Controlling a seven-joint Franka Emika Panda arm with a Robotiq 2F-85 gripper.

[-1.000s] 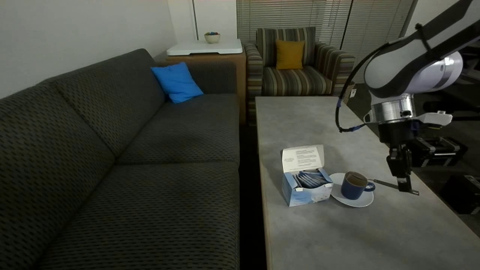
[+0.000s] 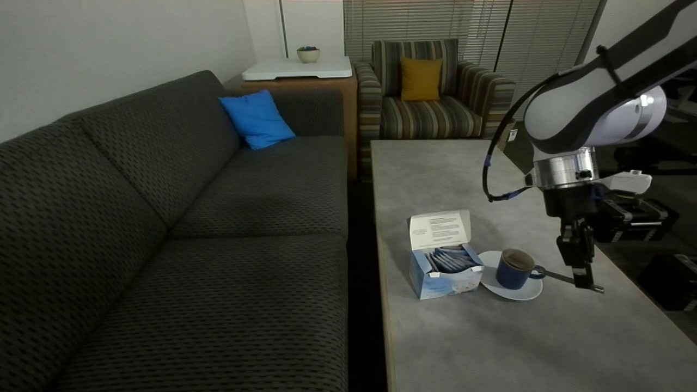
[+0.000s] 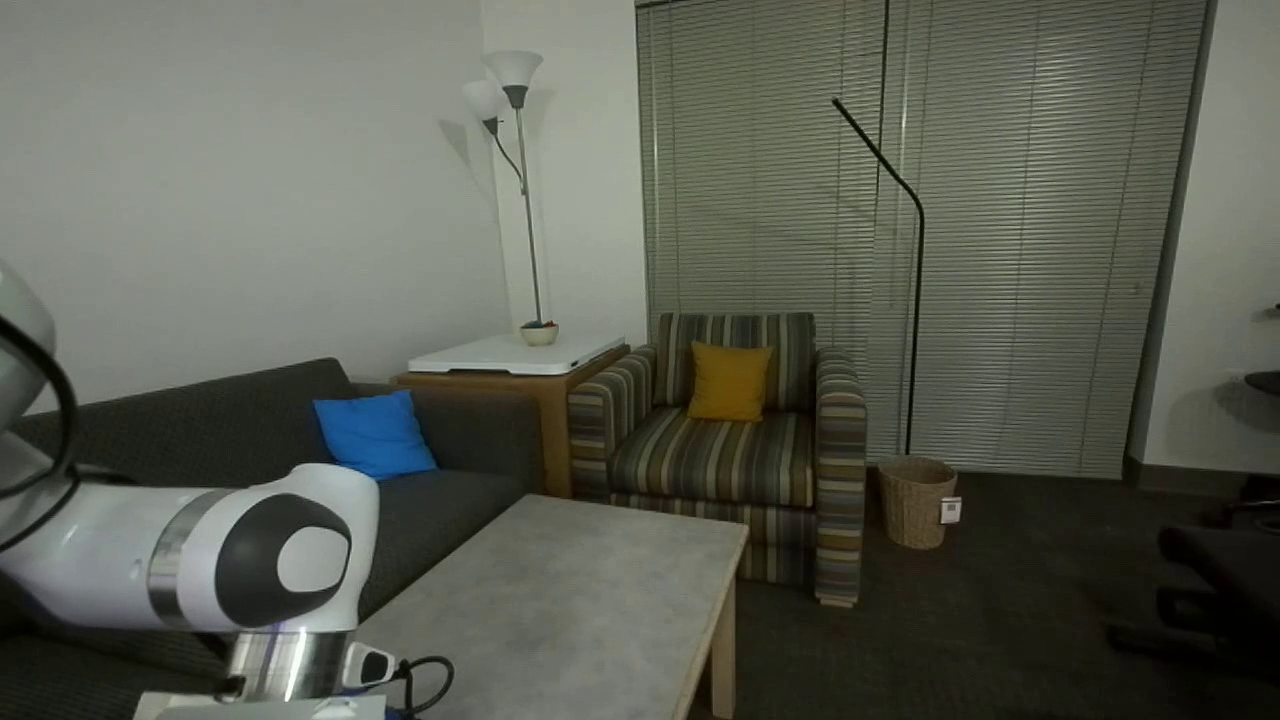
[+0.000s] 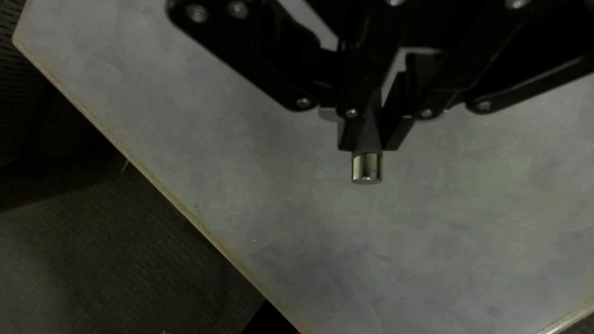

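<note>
A slim grey utensil (image 2: 563, 278) with a shiny metal end (image 4: 366, 168) is pinched in my gripper (image 2: 581, 277). In the wrist view the fingers (image 4: 349, 133) close on both sides of its handle, and the metal end sticks out past them. Its other end points toward a blue mug (image 2: 513, 273) and is hidden behind that mug, so I cannot tell whether they touch. The mug, filled with something brown, stands on a white saucer (image 2: 523, 293). Left of it sits an open light-blue box (image 2: 444, 286) packed with several sachets.
The grey table (image 2: 470, 346) is bare in front of and behind these things. A dark sofa (image 2: 261, 274) runs along its left side. The striped armchair (image 2: 425, 116) stands beyond the far end.
My gripper has shifted slightly left and a little lower in the exterior view, carrying the utensil with it. The mug, saucer and box look essentially unmoved.
</note>
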